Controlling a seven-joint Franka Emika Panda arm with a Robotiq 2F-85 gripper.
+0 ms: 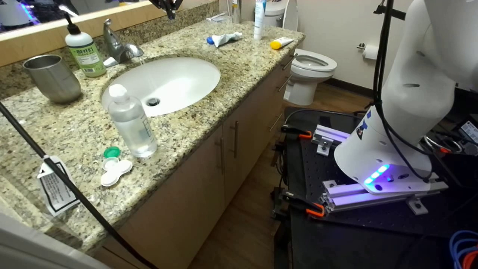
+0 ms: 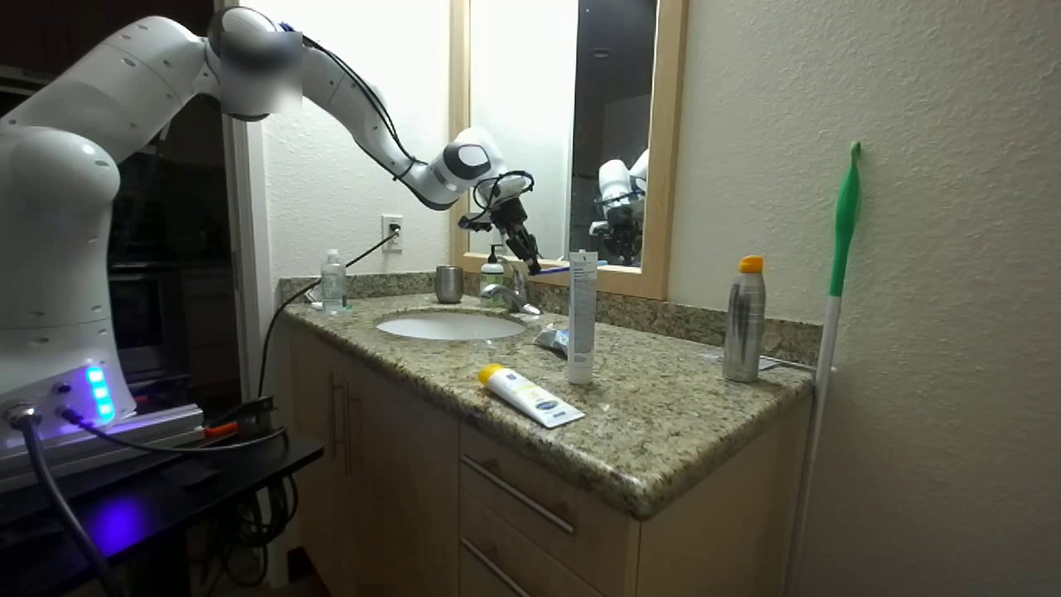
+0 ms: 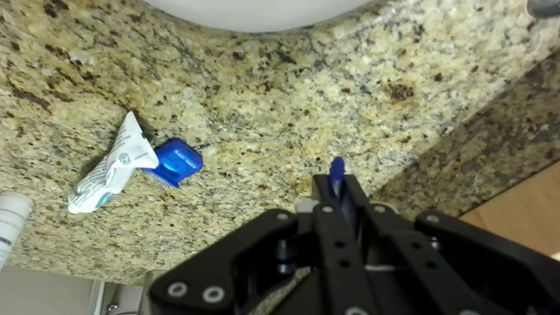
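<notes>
A slim blue toothbrush (image 2: 554, 269) is held in my gripper (image 2: 536, 265), which is shut on it above the counter, near the mirror. From the wrist, only the toothbrush's blue end (image 3: 337, 168) pokes out between the fingertips; the rest is hidden. Exterior view 1 catches just the gripper's dark tip (image 1: 171, 15) at the top edge, with no toothbrush discernible there. On the counter lies a crumpled white tube (image 3: 123, 160) with a blue cap (image 3: 176, 160), to the left of my gripper in the wrist view.
The sink (image 1: 179, 80) has a faucet (image 1: 118, 45) behind it. A metal cup (image 1: 53, 78), soap bottle (image 1: 87, 53) and clear bottle (image 1: 132, 123) stand around it. Toward the far end are an upright tube (image 2: 583, 318), yellow-capped tube (image 2: 532, 396) and spray can (image 2: 743, 323).
</notes>
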